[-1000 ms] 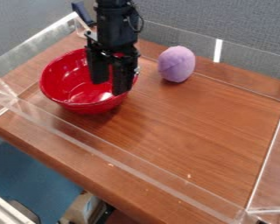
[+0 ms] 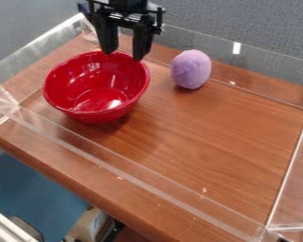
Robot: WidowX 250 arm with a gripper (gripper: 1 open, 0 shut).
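Observation:
My black gripper (image 2: 124, 40) hangs above the back rim of a red bowl (image 2: 68, 88) on the wooden table, its two fingers spread apart with nothing seen between them. The bowl looks empty apart from glints of light. A purple egg-shaped object (image 2: 191, 69) stands right of the bowl, apart from it, toward the back.
Clear plastic walls (image 2: 204, 202) border the wooden table (image 2: 218, 142). The middle and right of the table are free. A grey wall stands behind, and equipment lies below the front left edge.
My gripper has risen and moved back, out from over the bowl's interior, leaving the inside of the bowl in full view. The bowl and purple object look unmoved.

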